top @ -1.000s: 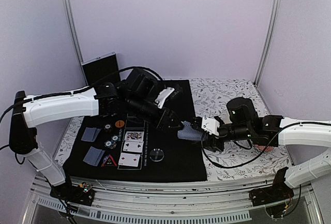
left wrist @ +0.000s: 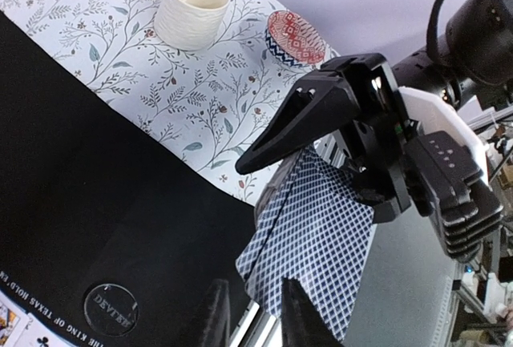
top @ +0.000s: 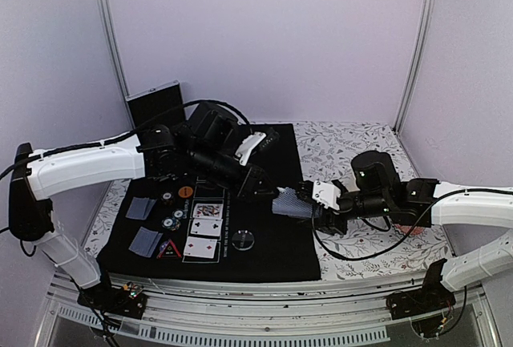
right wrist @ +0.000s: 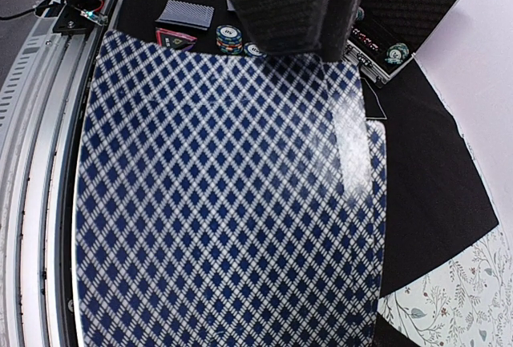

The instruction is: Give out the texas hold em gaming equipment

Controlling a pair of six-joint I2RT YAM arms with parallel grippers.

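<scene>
A stack of blue-and-white checked playing cards (left wrist: 313,227) is tilted in the air over the front right of the black mat (top: 272,255). My right gripper (top: 313,203) is part open on it. In the right wrist view the checked back of a card (right wrist: 224,203) fills most of the picture and hides the right fingertips; another card edge shows offset behind it. My left gripper is close to the stack's lower corner, its dark fingers (left wrist: 298,315) part open and blurred. Whether they touch a card is unclear.
Face-up cards (top: 206,227), chips (top: 171,223), a round clear dealer disc (top: 243,240) and two blue card piles (top: 146,241) lie on the mat. An open case (top: 156,106) stands at the back left. A white cup (left wrist: 191,10) and patterned bowl (left wrist: 294,38) are at the right.
My left gripper has shifted slightly to the left. The checked cards now reach a little further left from my right gripper, which has stayed in place.
</scene>
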